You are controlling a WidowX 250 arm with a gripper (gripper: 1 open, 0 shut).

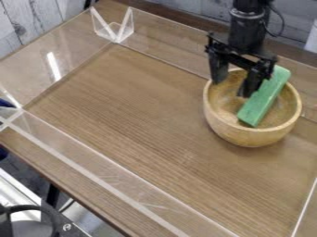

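Observation:
My black gripper [242, 67] hangs from the top right over a round wooden bowl [238, 130], its fingers open above the bowl's back part. In the bowl a green oblong block [261, 106] leans toward the right rim, just right of and partly behind the gripper. I cannot tell whether the fingers touch it.
The wooden table [118, 139] is mostly clear on the left and front. A clear plastic-looking object [113, 26] sits at the back left. A dark cable or base [28, 225] shows at the bottom left corner.

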